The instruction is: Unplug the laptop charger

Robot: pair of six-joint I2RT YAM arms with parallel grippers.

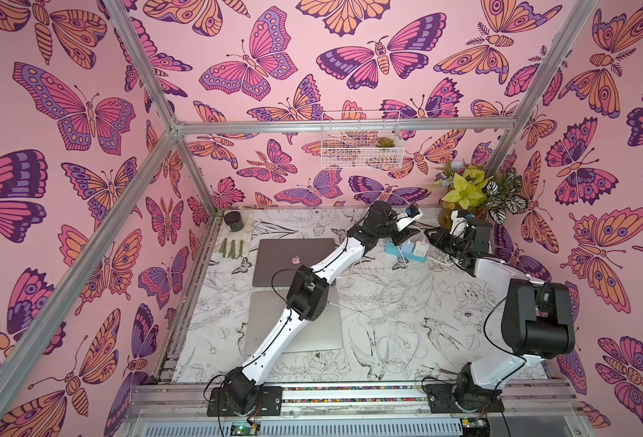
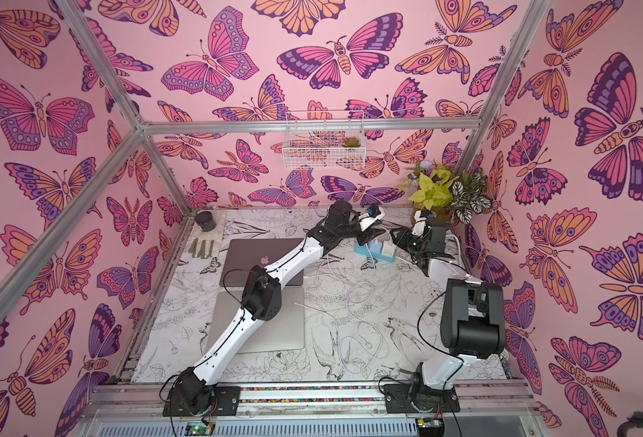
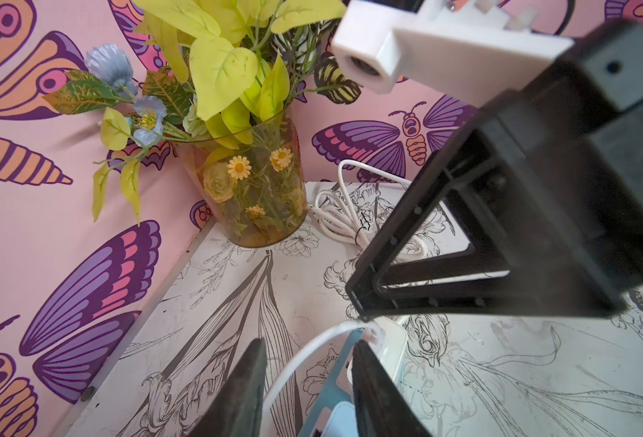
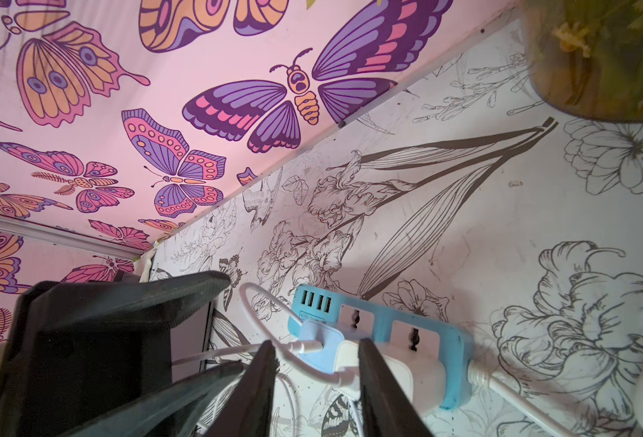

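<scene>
A blue power strip (image 4: 456,364) lies on the far part of the table, carrying a white charger block (image 4: 409,375) and a light blue adapter (image 4: 325,349). Looping over it is a white cable, which also crosses the left wrist view. My left gripper is open above the strip's near end, its fingers apart and the cable passing between them in that view. Facing it from the right is my right gripper, open too, with a cable end showing between its fingers. Whether either touches the cable is unclear.
A flower vase (image 3: 248,189) stands at the back right near the arms, beside a coiled white cable (image 3: 343,218). Two closed laptops, dark (image 1: 277,255) and silver (image 1: 285,331), lie left of centre. Loose cables (image 1: 387,313) cover the table's middle.
</scene>
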